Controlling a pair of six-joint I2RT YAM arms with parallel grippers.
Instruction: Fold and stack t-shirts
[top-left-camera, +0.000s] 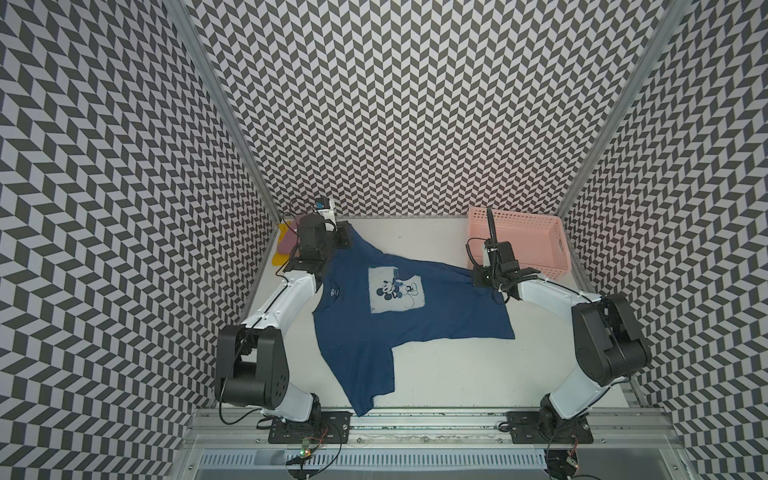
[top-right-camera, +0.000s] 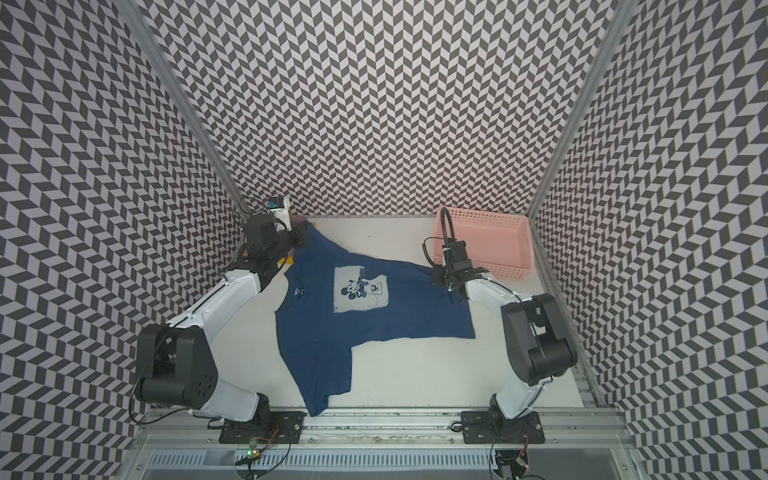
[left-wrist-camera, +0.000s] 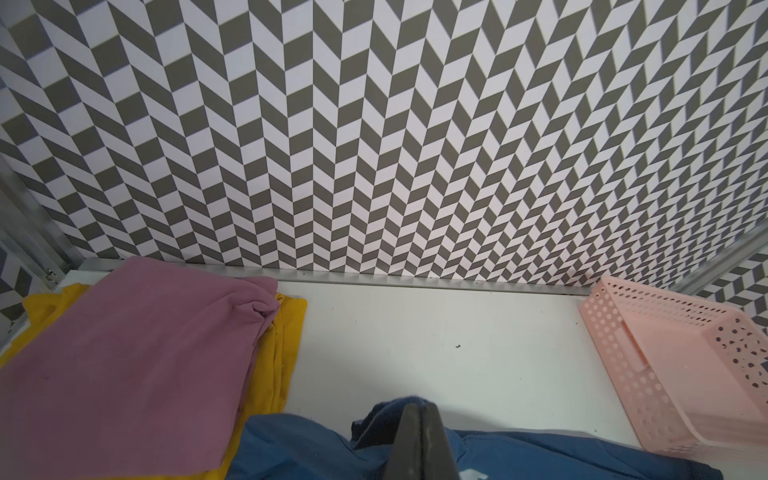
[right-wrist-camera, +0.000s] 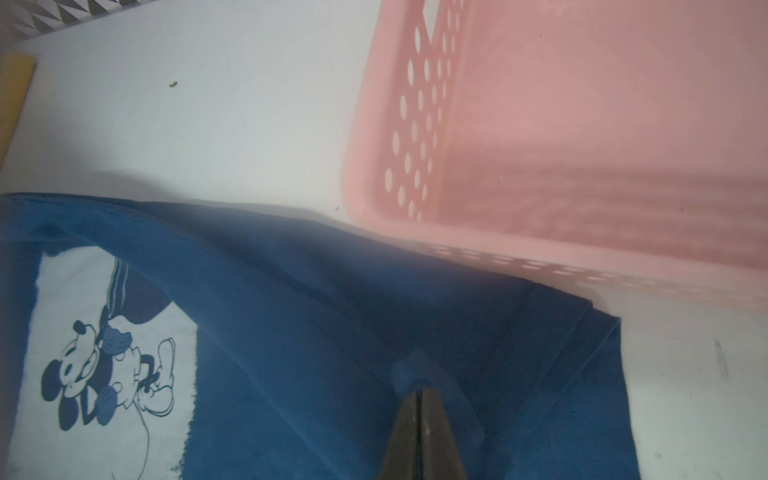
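A navy blue t-shirt (top-left-camera: 448, 320) with a pale cartoon print (top-left-camera: 396, 289) lies spread on the table, its neck to the left and its hem to the right. One sleeve (top-left-camera: 364, 376) reaches toward the table's front edge. At the far sleeve, my left gripper is shut, with blue cloth bunched up at its fingertips. My right gripper is shut on cloth near the hem's far side, where a small flap stands up at the tips. Between the two grippers the far edge of the shirt is lifted into a long fold (right-wrist-camera: 208, 272).
A pink basket (top-left-camera: 518, 212) stands at the back right, close behind my right gripper. At the back left, partly behind my left arm, lies a folded mauve garment (left-wrist-camera: 144, 360) on a yellow one (left-wrist-camera: 292, 336). White table (top-left-camera: 448, 376) shows bare at the front right.
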